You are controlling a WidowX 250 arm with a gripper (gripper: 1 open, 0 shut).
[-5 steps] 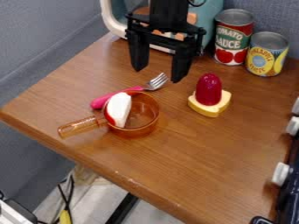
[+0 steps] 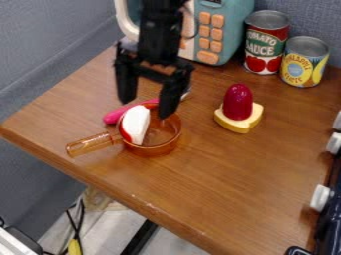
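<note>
My gripper (image 2: 147,92) hangs open over the back part of a small orange pot (image 2: 160,144), its two dark fingers apart. The pot has a translucent handle to the left and holds a white oval item (image 2: 135,124). A pink-handled fork (image 2: 115,115) lies behind the pot, partly hidden by my gripper and the pot. To the right, a red oval item (image 2: 237,100) stands on a yellow wedge-shaped piece (image 2: 240,123).
A red tomato can (image 2: 265,45) and a yellow can (image 2: 304,66) stand at the back right, beside a teal toy microwave (image 2: 220,30). A dark appliance (image 2: 326,224) is at the right edge. The front of the table (image 2: 213,189) is clear.
My gripper has come down and toward the left front, from above the fork to over the pot. The things on the table look unmoved.
</note>
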